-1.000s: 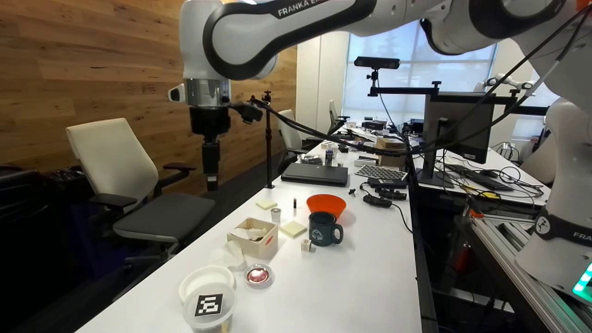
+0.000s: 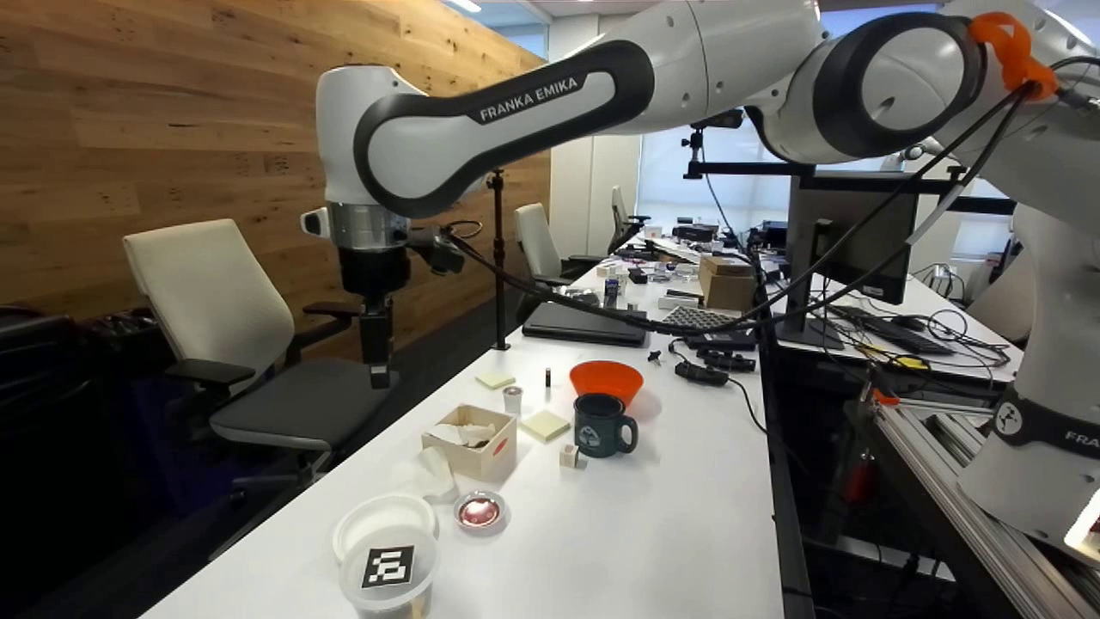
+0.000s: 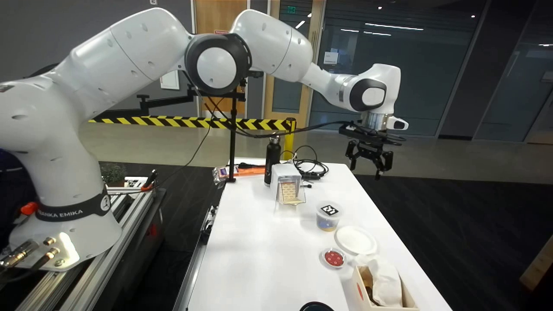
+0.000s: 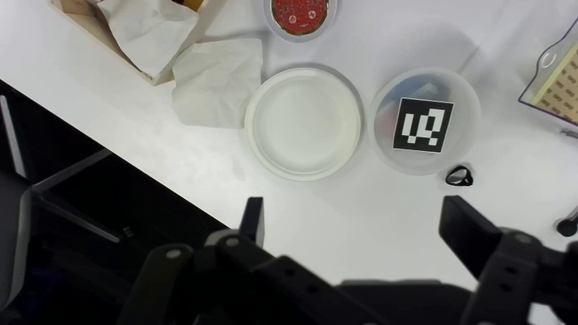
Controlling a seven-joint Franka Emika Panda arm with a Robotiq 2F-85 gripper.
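My gripper stands open, its two fingers wide apart with only bare white table seen between them. In the second exterior view the gripper (image 3: 367, 166) hangs in the air past the table's right edge, well above it. A white plate (image 4: 303, 124) lies flat in the wrist view, ahead of the fingers. Beside it sits a clear tub (image 4: 425, 162) with a black-and-white marker on its lid. A crumpled napkin (image 4: 219, 81) touches the plate's left side. A small dish with red contents (image 4: 299, 11) lies near the top edge.
A wooden box (image 2: 495, 454) holds more napkin. Behind it stand a dark green mug (image 2: 595, 433), an orange bowl (image 2: 606, 380), a small cube (image 2: 568, 456) and yellow sticky pads (image 2: 544, 424). A clear dispenser (image 3: 290, 191) and black bottle (image 3: 272, 158) stand farther off. Open table lies toward the robot's base.
The arm has come down, and the gripper now hangs lower and slightly farther left in the first exterior view. Objects on the table look unmoved.
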